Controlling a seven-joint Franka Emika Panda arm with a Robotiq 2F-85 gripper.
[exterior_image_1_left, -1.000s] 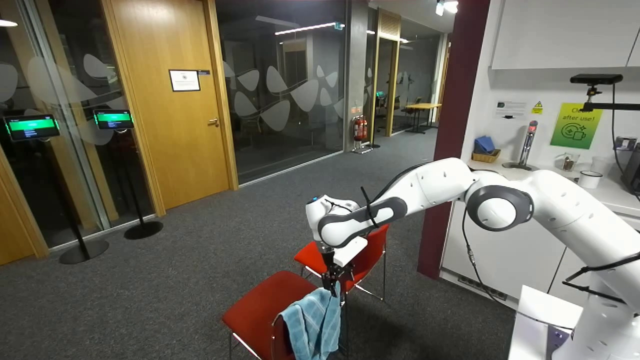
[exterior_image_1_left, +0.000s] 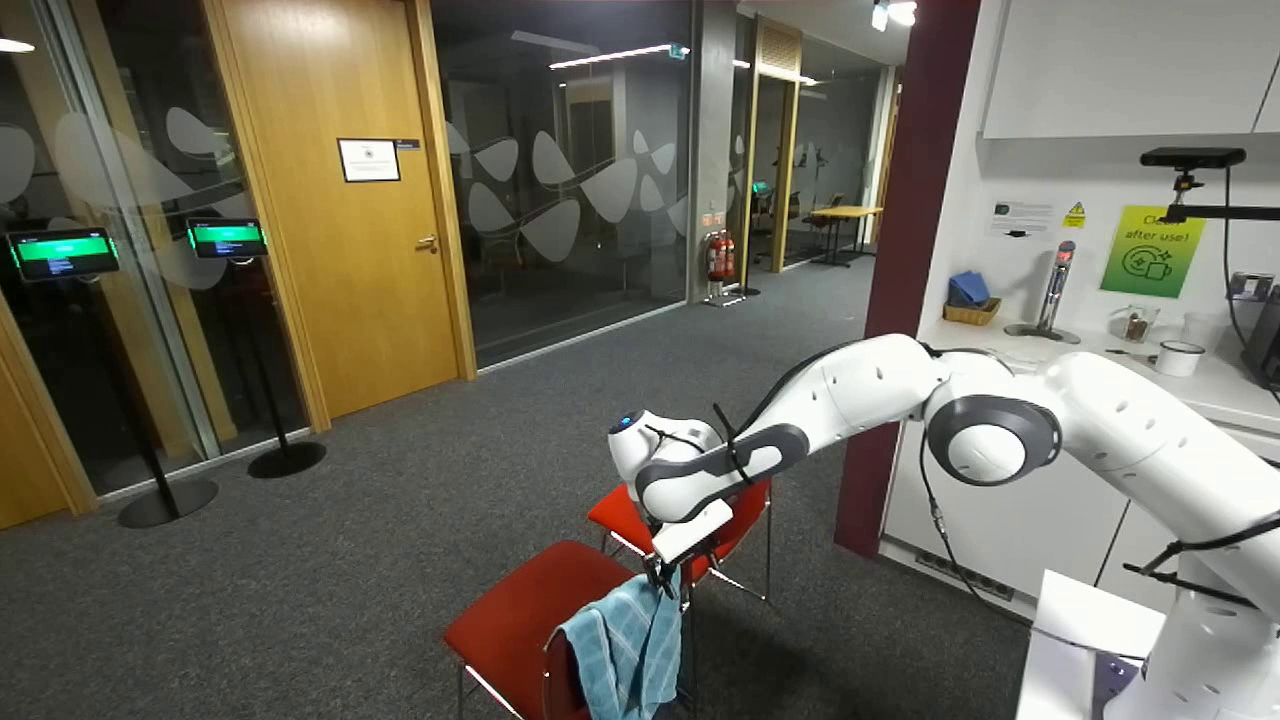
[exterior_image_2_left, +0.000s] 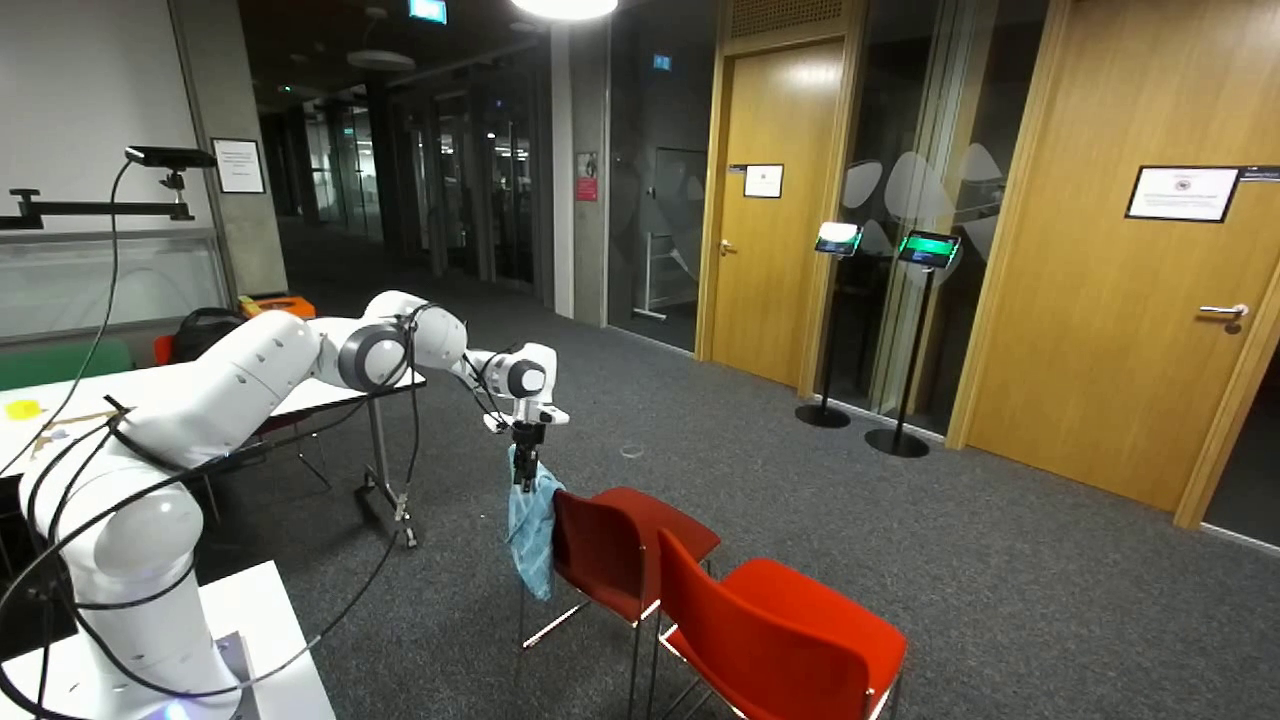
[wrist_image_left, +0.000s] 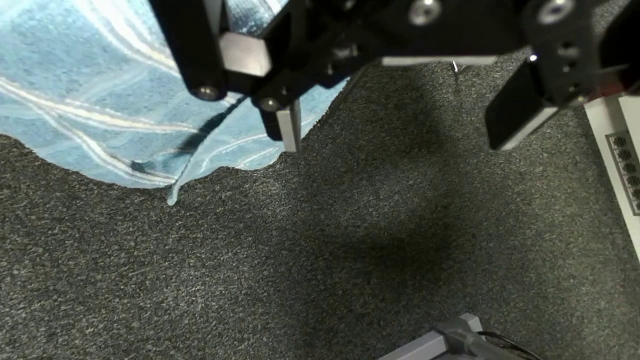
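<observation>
A light blue cloth with white lines (exterior_image_1_left: 630, 642) hangs over the backrest of the nearer dark red chair (exterior_image_1_left: 546, 612). My gripper (exterior_image_1_left: 663, 578) points down at the cloth's upper corner, above that chair's back. In exterior view 2 the gripper (exterior_image_2_left: 525, 468) overlaps the top of the cloth (exterior_image_2_left: 530, 540). The wrist view shows the gripper open, its fingers far apart. Its left finger lies over the edge of the cloth (wrist_image_left: 90, 120), while its right finger (wrist_image_left: 516, 114) is over bare carpet. Whether any finger touches the cloth cannot be told.
A brighter red chair (exterior_image_2_left: 792, 624) stands close beside the draped one. Loose cables (exterior_image_2_left: 396, 528) hang from the arm. White cabinets (exterior_image_1_left: 1008, 516) and a dark red column (exterior_image_1_left: 882, 480) are to the right. Open carpet (exterior_image_1_left: 360, 540) lies on the far side of the chairs.
The arm and its wrist have come down slightly, and the gripper sits a little lower at the cloth's top. Cloth and chairs look unmoved.
</observation>
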